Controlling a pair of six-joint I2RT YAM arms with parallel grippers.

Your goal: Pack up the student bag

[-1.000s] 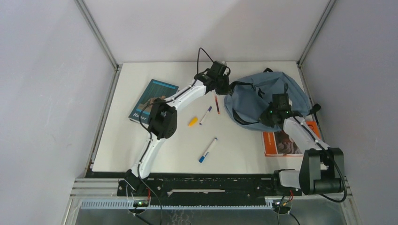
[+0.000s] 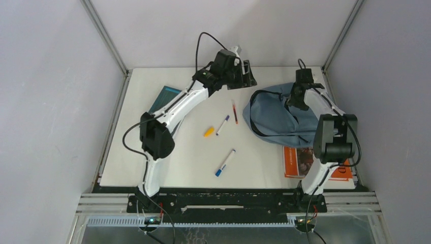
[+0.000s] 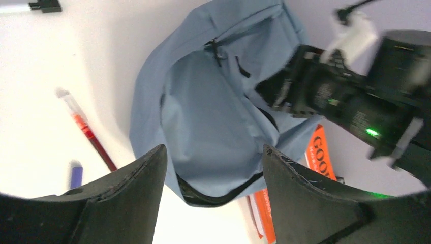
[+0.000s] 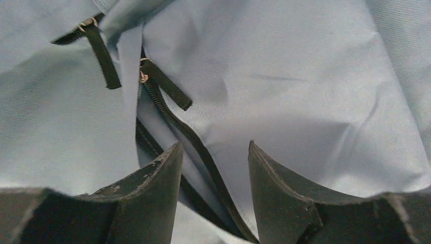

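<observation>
A blue-grey cloth bag [image 2: 269, 114] with black straps lies at the table's right side. Its zip [image 4: 195, 140] and dark pulls show close up in the right wrist view. My right gripper is over the bag, its fingers apart with only fabric seen beyond them. Left of the bag and above the table, my left gripper [image 2: 249, 81] stands open; in the left wrist view nothing lies between its fingers, and the bag is seen beyond them. On the table lie a blue-capped marker [image 2: 225, 162], a smaller blue-tipped pen [image 2: 222, 125], a red pen [image 2: 235, 113] and a yellow item [image 2: 209, 131].
An orange-covered book [image 2: 290, 161] lies at the front right, partly under the bag and the right arm. A teal book [image 2: 165, 96] at the left is mostly covered by the left arm. The table's front middle is free apart from the marker.
My left gripper has come off the bag's left edge, moving back and up. The right gripper has moved toward the back over the bag. Earlier, the bag's right side shifted and the orange book moved slightly forward.
</observation>
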